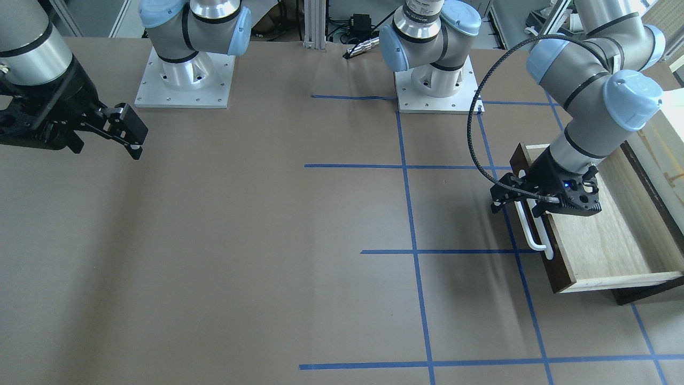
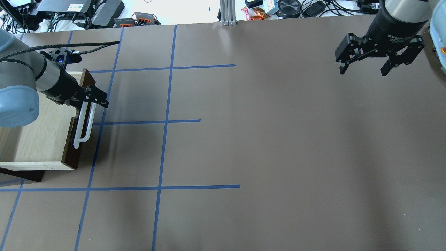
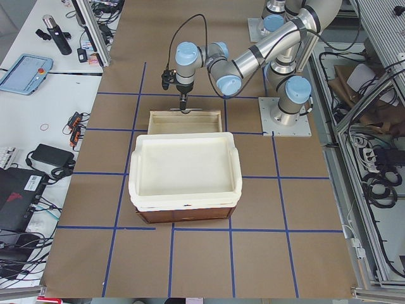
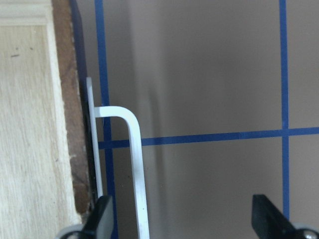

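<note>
A wooden drawer (image 1: 615, 237) stands pulled out from a box with a white top (image 3: 185, 168). A white bar handle runs along its dark front, also seen in the top view (image 2: 87, 125). My gripper (image 3: 182, 95) hangs over the handle end of the drawer front. In the left wrist view my gripper is open, its fingers apart at the bottom, with the handle between and below them; whether it touches the handle cannot be told.
Other robot arms (image 1: 429, 77) stand at the back and side on white plates. The taped table (image 2: 292, 146) beyond the drawer front is clear. Cables and devices lie along the table's edges.
</note>
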